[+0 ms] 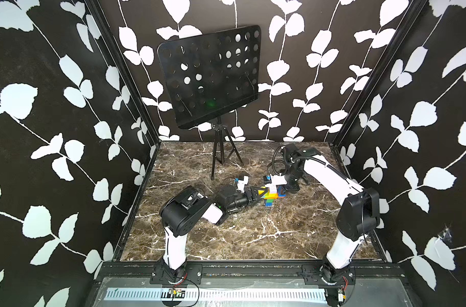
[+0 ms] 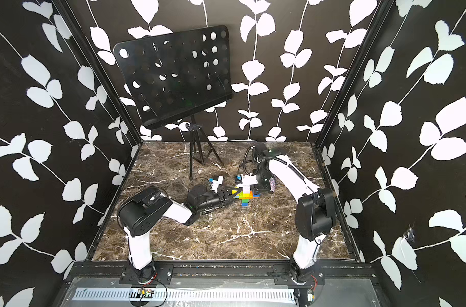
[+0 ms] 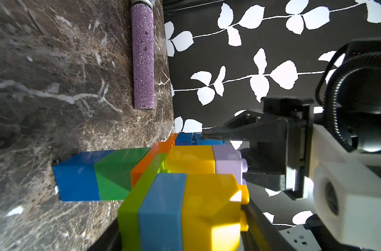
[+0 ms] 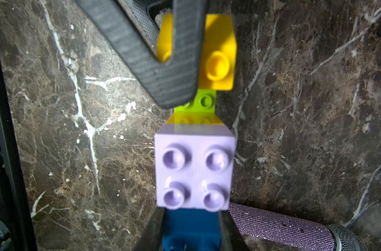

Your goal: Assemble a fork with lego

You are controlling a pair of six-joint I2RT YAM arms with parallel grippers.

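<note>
The many-coloured lego fork stands upright, its blue [image 3: 77, 175] and green [image 3: 119, 173] handle bricks at the bottom, where contact with the table cannot be told. Orange [image 3: 150, 161] and lime [image 3: 131, 209] cross pieces sit above the handle. A yellow brick [image 3: 190, 159] topped by a lavender brick [image 4: 194, 171] forms the middle prong. My left gripper is shut on the outer prong, which has a light blue brick [image 3: 162, 209] under a yellow one [image 3: 211, 209]. Across from it, my right gripper is shut on the blue prong [image 4: 192, 223].
A purple glittery microphone [image 3: 143, 58] lies on the table beyond the fork. A black music stand [image 1: 218, 138] rises at the back. The front of the table is clear.
</note>
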